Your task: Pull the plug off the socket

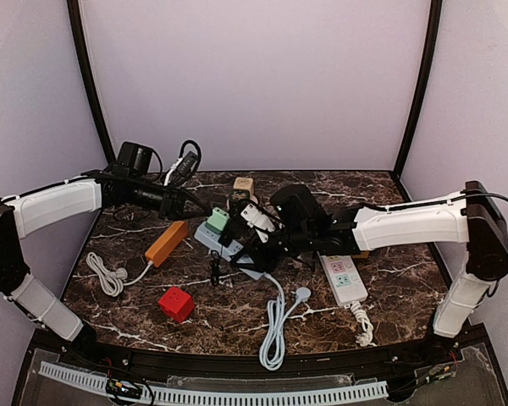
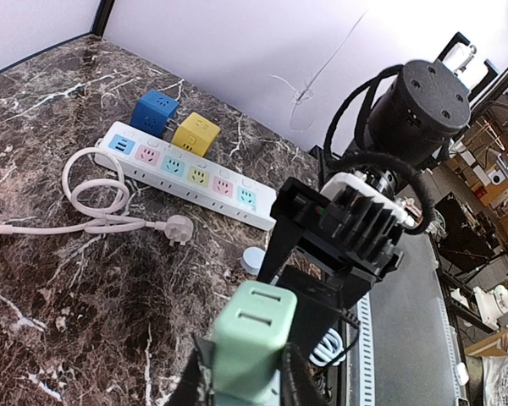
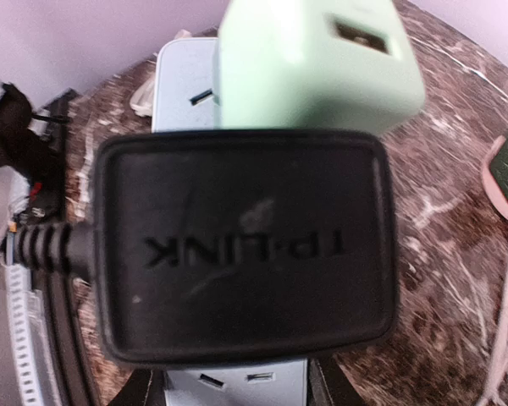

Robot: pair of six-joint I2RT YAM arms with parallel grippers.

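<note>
A light blue power strip (image 1: 250, 272) carries a pale green plug (image 1: 218, 220) and a black TP-LINK plug (image 3: 245, 245), which fills the middle of the right wrist view. The green plug (image 2: 252, 334) stands at the tips of my left gripper, a finger on either side; whether they press on it is unclear. From above, my left gripper (image 1: 203, 206) reaches in from the left. My right gripper is shut on the strip, its fingers at both edges, below the black plug. Much of the black plug's seat on the strip is hidden.
An orange strip (image 1: 166, 244) and a red cube socket (image 1: 177, 304) lie to the left. A white strip (image 1: 345, 283) lies right, with a blue cube (image 2: 154, 112) and a yellow cube (image 2: 196, 134) beside it. The pale blue cord (image 1: 273, 338) coils in front.
</note>
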